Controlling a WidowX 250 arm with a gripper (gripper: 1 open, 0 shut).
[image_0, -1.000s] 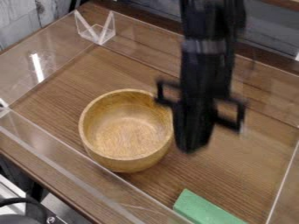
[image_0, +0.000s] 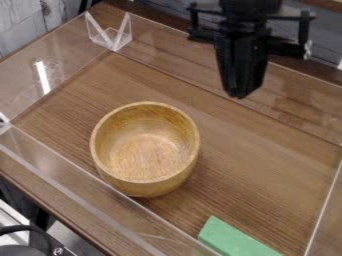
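Observation:
My black gripper (image_0: 243, 76) hangs over the back part of the wooden surface at the upper right, shut, with nothing visible between its fingers. In front of it, left of centre, sits a round tan bowl (image_0: 144, 150), empty. A green block (image_0: 235, 242) lies at the front right, partly cut off by the frame edge.
A small clear plastic item (image_0: 110, 30) stands at the back left. Transparent walls (image_0: 40, 165) edge the wooden surface (image_0: 267, 160). The middle and right of the surface are otherwise clear.
The gripper has moved back, away from the bowl and green block, toward the top of the view. The bowl and block look unmoved.

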